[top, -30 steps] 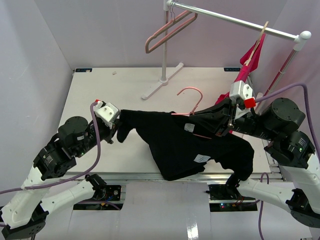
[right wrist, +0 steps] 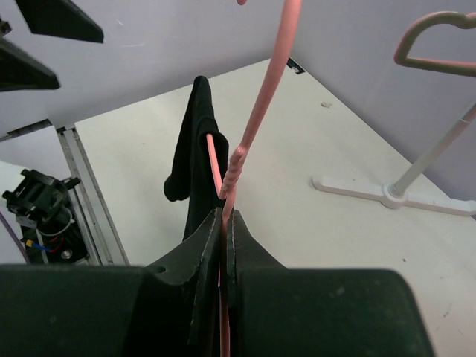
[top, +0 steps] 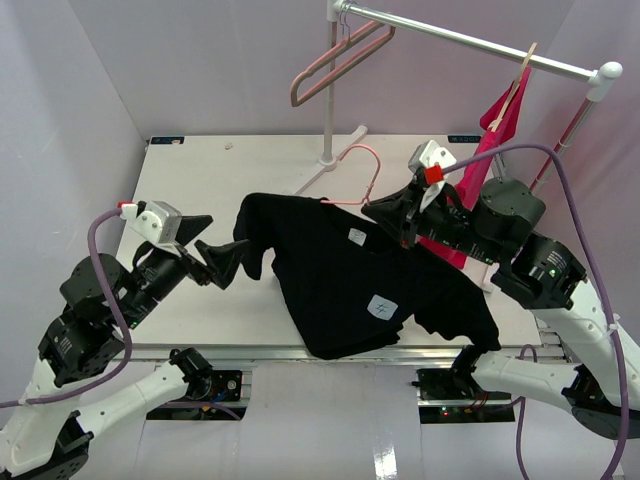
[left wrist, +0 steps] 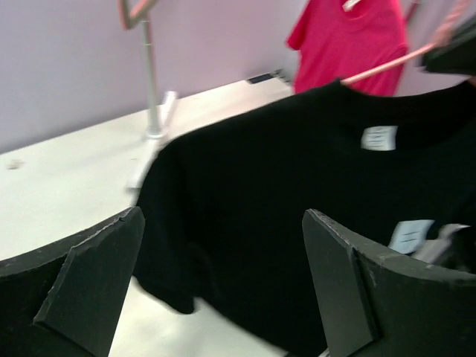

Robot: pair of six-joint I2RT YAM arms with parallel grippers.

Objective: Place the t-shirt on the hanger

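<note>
The black T-shirt [top: 330, 280] is spread in the middle, one shoulder draped over the end of a pink hanger [top: 345, 202], as the right wrist view also shows. My right gripper [top: 380, 215] is shut on that hanger near the base of its hook. My left gripper [top: 215, 245] stands open left of the shirt's sleeve, with nothing between its fingers; in the left wrist view the shirt [left wrist: 245, 193] lies beyond its spread fingers.
A rail [top: 465, 38] on a white stand carries spare pink hangers [top: 340, 62] and a red shirt [top: 465, 200] at the right. The white table [top: 180, 180] is clear at the back left.
My left gripper has released the sleeve and moved left, turning open. My right gripper, with hanger and shirt, has shifted left and slightly up in the top view.
</note>
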